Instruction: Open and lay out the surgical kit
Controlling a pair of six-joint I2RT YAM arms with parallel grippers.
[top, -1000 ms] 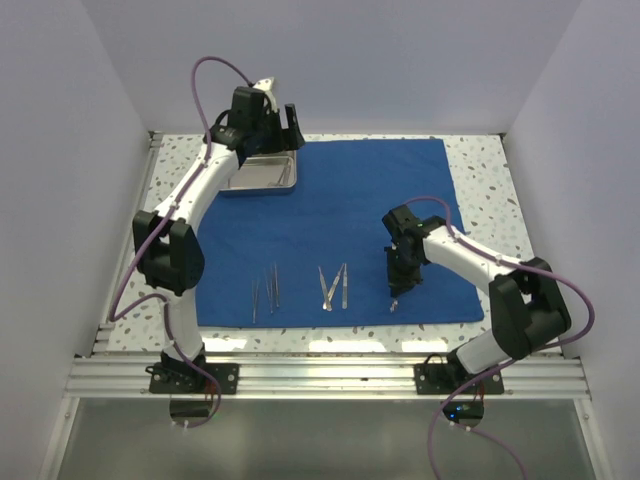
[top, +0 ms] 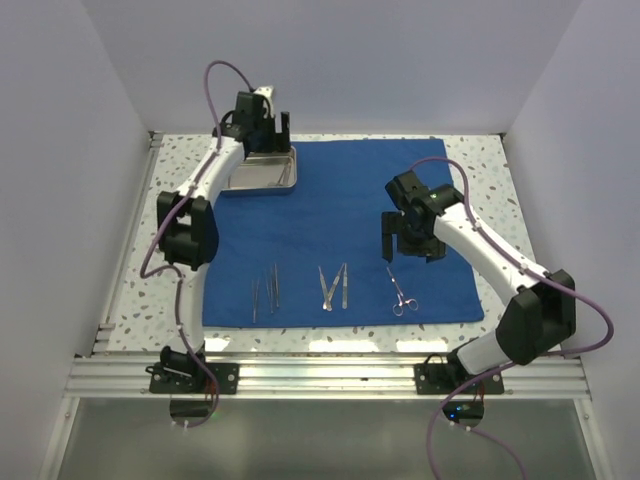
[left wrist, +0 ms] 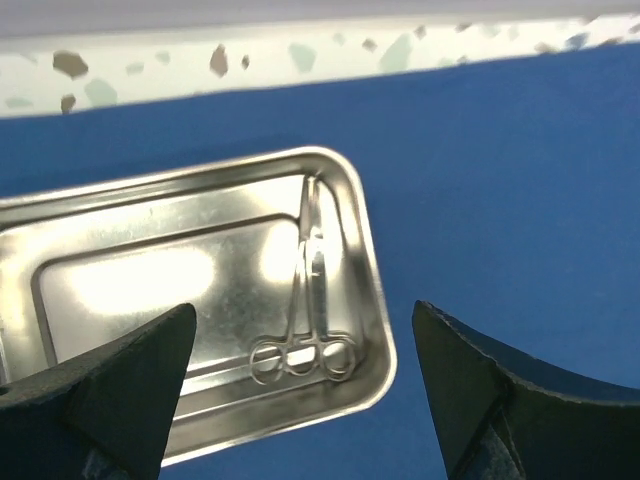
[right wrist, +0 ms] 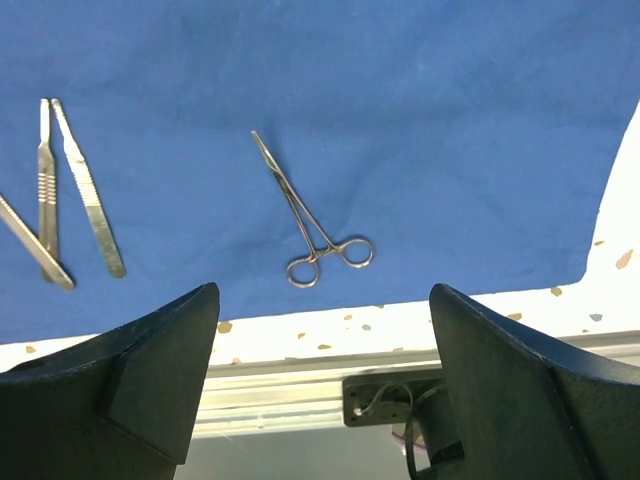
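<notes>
In the left wrist view a metal tray (left wrist: pixel 210 172) holds one scissor-handled instrument (left wrist: pixel 317 290) along its right end. My left gripper hovers over that end with its fingers wide apart and empty. A ring-handled clamp (right wrist: pixel 300 210) lies flat on the blue cloth (right wrist: pixel 450 180) in the right wrist view, free of my right gripper, which is open above it. Left of the clamp lie scalpel handles (right wrist: pixel 90 195) and another slim tool (right wrist: pixel 30 240). Several thin tools (top: pixel 276 287) lie further left on the cloth in the top view.
The cloth's middle and back right (top: pixel 360 180) are bare. A speckled table (top: pixel 485 190) borders the cloth, with a metal rail (top: pixel 330 370) along the front. Walls rise at both sides and behind.
My right gripper, earlier down at the clamp, has risen and drawn back from it; the clamp now shows fully. My left gripper has shifted slightly left over the tray.
</notes>
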